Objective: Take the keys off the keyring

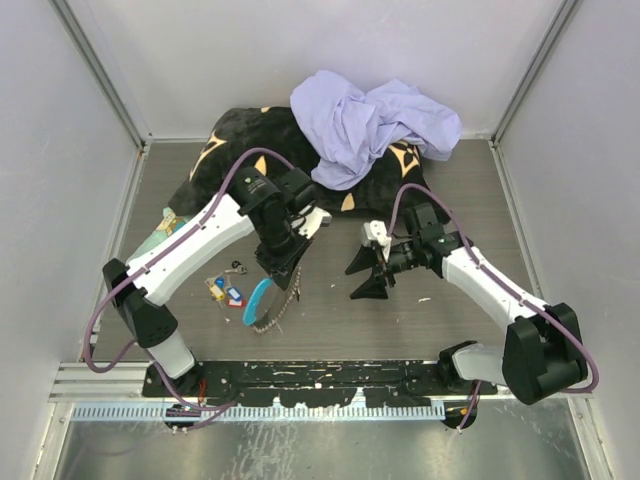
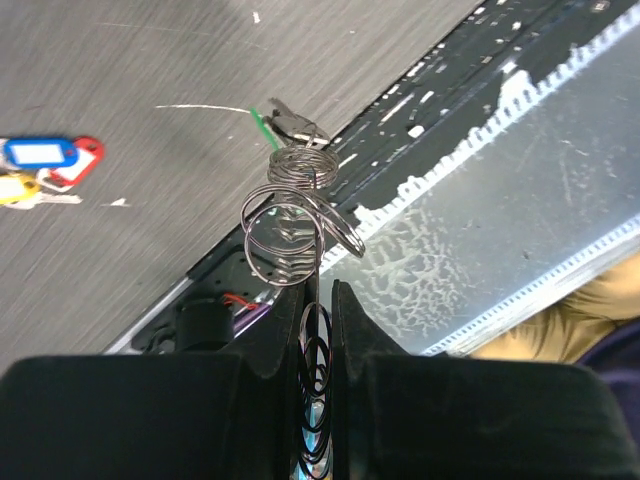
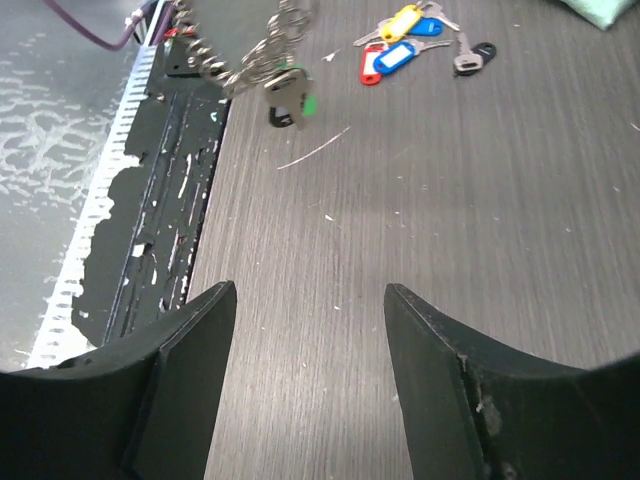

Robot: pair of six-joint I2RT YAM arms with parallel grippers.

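The coiled metal keyring [image 2: 290,225] hangs from my left gripper, which is shut on it. In the top view, its coil [image 1: 296,290] and a blue strip [image 1: 257,300] form a loop below that gripper. A key [image 3: 288,92] with a green tag [image 3: 309,104] is still at the coil's low end, apart from the right gripper. My right gripper is open above bare floor, its fingers [image 3: 205,345] wide apart with nothing between them.
Loose keys with yellow [image 3: 401,22], blue [image 3: 394,57] and red tags [image 3: 370,64] lie on the floor. Beside them is a black-headed key [image 3: 475,58]. A dark cushion [image 1: 240,130] under a lilac cloth [image 1: 370,120] fills the back.
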